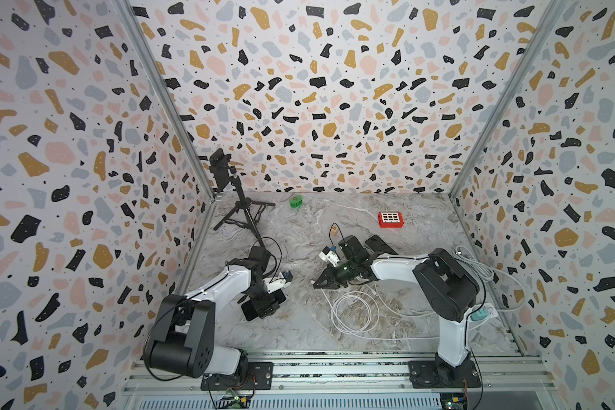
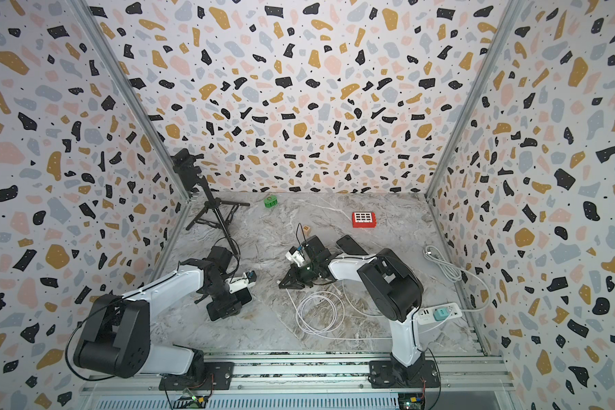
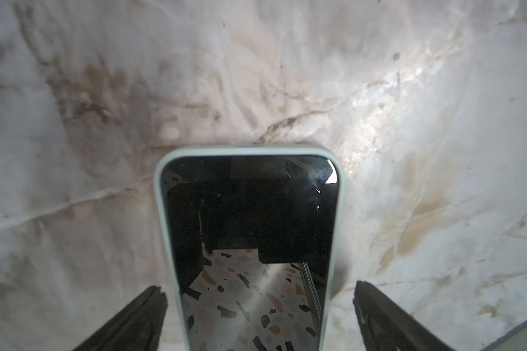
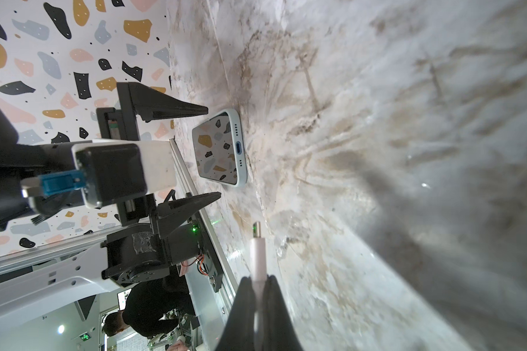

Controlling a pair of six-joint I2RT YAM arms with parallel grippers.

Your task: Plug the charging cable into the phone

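The phone (image 3: 246,204), dark-screened in a pale mint case, lies flat on the marble table. My left gripper is open above it, one finger on each side and nothing gripped. In the right wrist view the phone's port (image 4: 238,148) faces toward the right arm. My right gripper is shut on the white charging plug (image 4: 257,257), whose metal tip points outward. A clear gap separates this tip from the phone's port edge. In the top left view the left arm partly covers the phone (image 1: 251,311).
White cable (image 1: 335,315) lies coiled in front of the right arm. Beyond that arm is a dark phone-like slab (image 1: 382,244). A power strip (image 2: 437,313) stands at the right, a black tripod (image 1: 242,205) at the back left. The back centre is mostly clear.
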